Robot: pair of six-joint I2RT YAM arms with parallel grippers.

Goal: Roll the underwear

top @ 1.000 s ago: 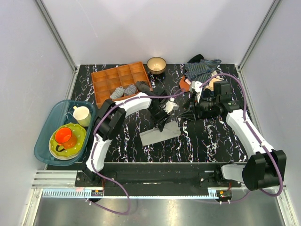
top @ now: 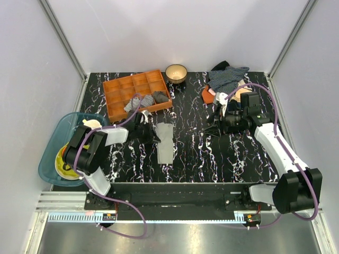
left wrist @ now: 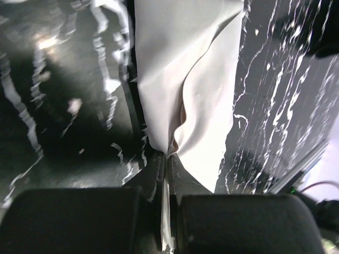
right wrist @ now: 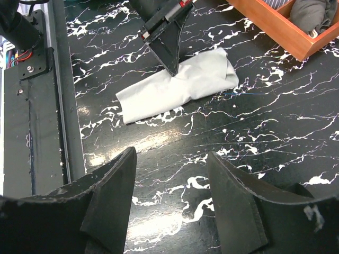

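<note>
A light grey folded strip of underwear (top: pixel 166 144) lies on the black marbled table, its long side running front to back in the top view. My left gripper is shut on a pinch of its fabric, and creases run out from the fingertips in the left wrist view. The right wrist view shows the left gripper's tip against the upper face of the underwear (right wrist: pixel 153 95), near its middle. Off to the right, clear of the cloth, my right gripper stands open with only bare table between its fingers.
An orange compartment box (top: pixel 119 90) with rolled grey cloths stands at the back left, a wooden bowl (top: pixel 176 73) beside it. A blue-green bin (top: pixel 46 151) sits at the left. Crumpled clothes (top: pixel 228 79) lie at the back right. The table's middle is taken up by the underwear.
My left gripper has moved left, and the underwear has turned with it from lying nearly crosswise, through a diagonal, to front-to-back. The right arm has stayed still.
</note>
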